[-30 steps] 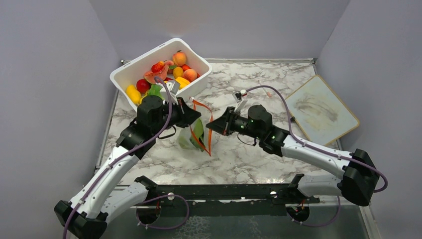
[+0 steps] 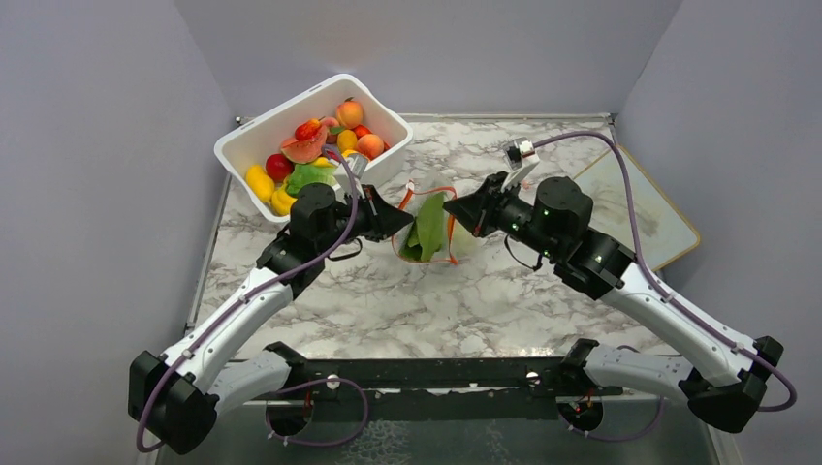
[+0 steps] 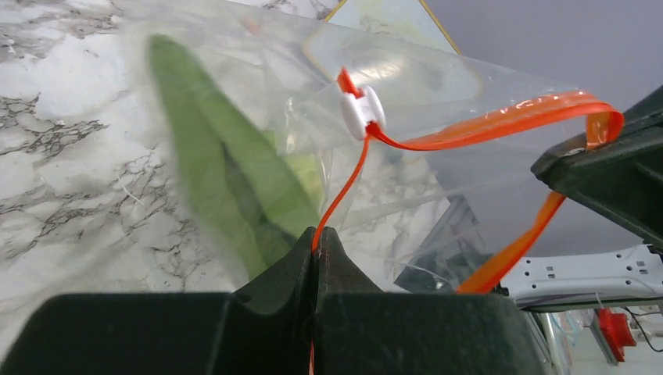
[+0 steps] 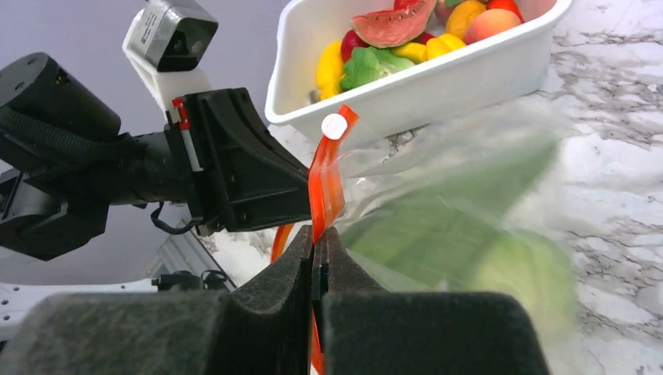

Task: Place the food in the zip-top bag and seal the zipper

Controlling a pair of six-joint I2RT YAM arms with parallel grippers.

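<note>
Between the grippers hangs a clear zip bag (image 2: 436, 254) with green leafy food (image 2: 428, 228) inside and an orange zipper strip (image 3: 492, 125) with a white slider (image 3: 361, 113). My left gripper (image 2: 405, 219) is shut on the zipper strip at one side of the bag's mouth; in the left wrist view the thin orange strip runs between its fingertips. My right gripper (image 2: 452, 206) is shut on the strip at the other side, which shows between its fingertips in the right wrist view. The bag's mouth is held apart between them.
A white tub (image 2: 233, 147) of fruit and vegetables stands at the back left. A board with a yellow edge (image 2: 654, 218) lies at the right. The front of the marble table is clear.
Both grippers have moved right, the right one also up toward the back, carrying the bag's mouth with them. The bag and leaves inside have swung and shifted upward in the top view.
</note>
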